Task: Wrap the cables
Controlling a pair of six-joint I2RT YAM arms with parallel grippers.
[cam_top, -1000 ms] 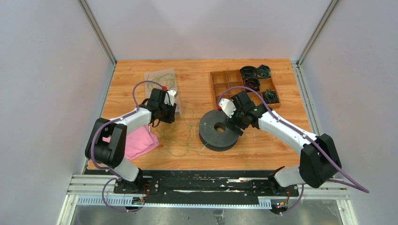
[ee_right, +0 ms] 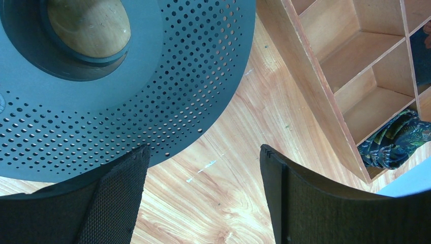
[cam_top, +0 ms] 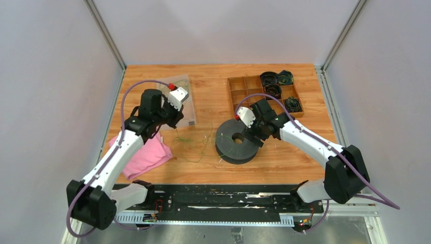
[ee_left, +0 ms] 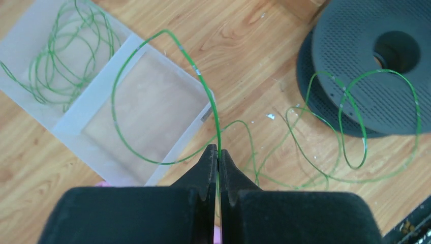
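My left gripper is shut on a thin green cable (ee_left: 216,114), lifted above a translucent tray (ee_left: 76,122) that holds more loose green cable (ee_left: 66,56) in one compartment. Loops of cable trail over the table to the dark perforated spool (cam_top: 228,152) and across its face. My right gripper stands open over the spool's edge, nothing between its fingers.
A wooden compartment box (cam_top: 239,91) at the back right holds several dark coiled items (cam_top: 292,104). A pink cloth (cam_top: 147,157) lies at the front left. Bare table shows around the spool's front.
My left arm has risen and moved up off the table near the tray, drawing the green cable with it. The right arm has not moved.
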